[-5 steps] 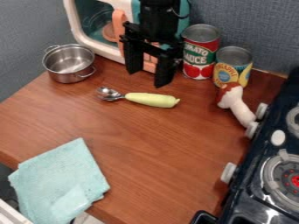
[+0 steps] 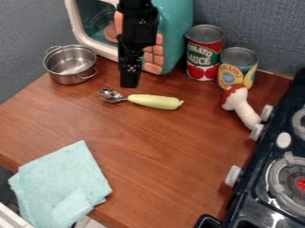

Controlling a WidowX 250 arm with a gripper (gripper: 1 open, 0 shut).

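Note:
My black gripper (image 2: 130,71) hangs at the top centre, in front of the teal toy microwave (image 2: 174,40), above a spoon with a pale yellow-green handle (image 2: 155,101) lying on the wooden table. Its fingers appear side-on, so I cannot tell how far apart they are. A small steel pot (image 2: 70,64) stands at the left. A sauce can (image 2: 204,53) and a second can (image 2: 237,69) stand at the right, with a white and red toy (image 2: 241,107) in front of them.
A light blue cloth (image 2: 61,185) lies at the front left. A black stove (image 2: 262,196) fills the right edge. The middle and front centre of the table (image 2: 167,160) are clear.
My gripper has moved left, away from the cans, and turned so that it looks narrower in the view. The objects on the table have not visibly moved.

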